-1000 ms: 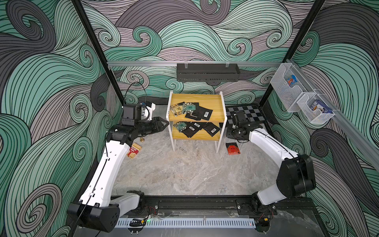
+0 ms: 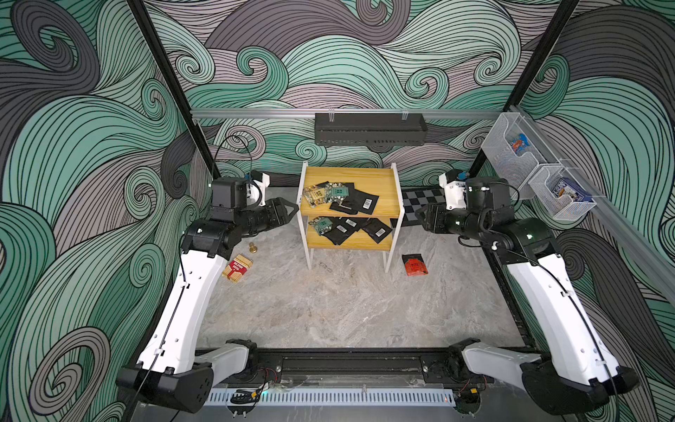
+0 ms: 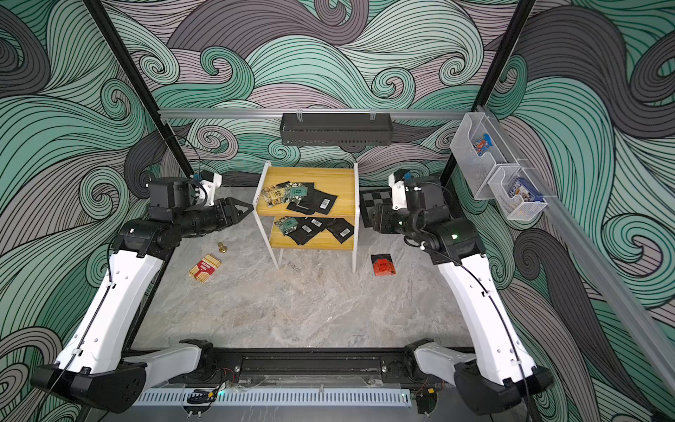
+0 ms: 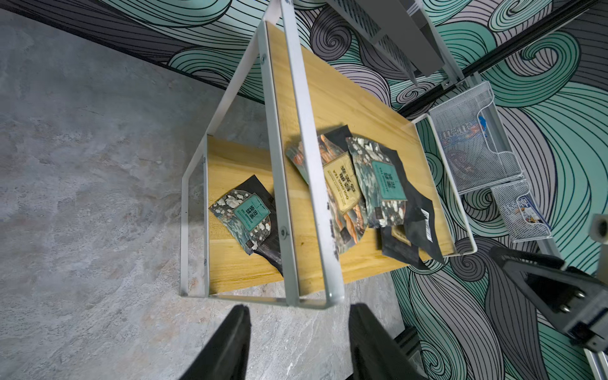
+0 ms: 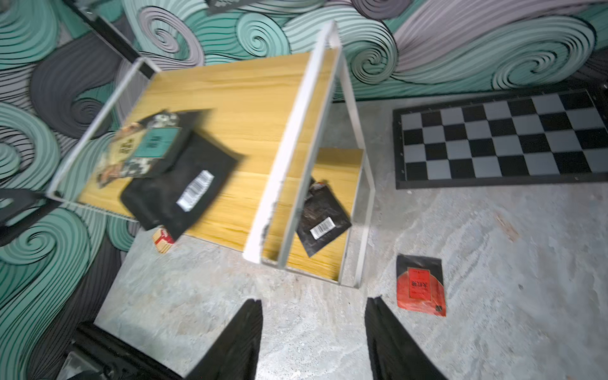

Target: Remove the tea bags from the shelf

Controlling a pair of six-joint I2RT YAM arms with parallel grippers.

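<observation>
A two-tier wooden shelf (image 2: 379, 181) with a white frame stands at the middle. On its top tier lie a yellow-label tea bag (image 4: 342, 181), a green-label one (image 4: 382, 183) and black ones with barcodes (image 2: 365, 202). The lower tier holds another green-label tea bag (image 4: 248, 213) and several black ones (image 5: 321, 221). My left gripper is at the shelf's left side, fingers spread, nothing between them. To the right of the shelf, my right gripper is likewise open and empty.
On the floor right of the shelf lies a red-and-black packet (image 5: 421, 285), near a checkered board (image 5: 500, 136). A red-and-yellow packet (image 2: 237, 268) and a small brass object (image 2: 253, 247) lie at left. Wire baskets (image 2: 513, 151) hang at right. The front floor is clear.
My right arm has risen and swung outward, its gripper going up from low beside the shelf. The left arm has shifted slightly up and left. The tea bags stay put.
</observation>
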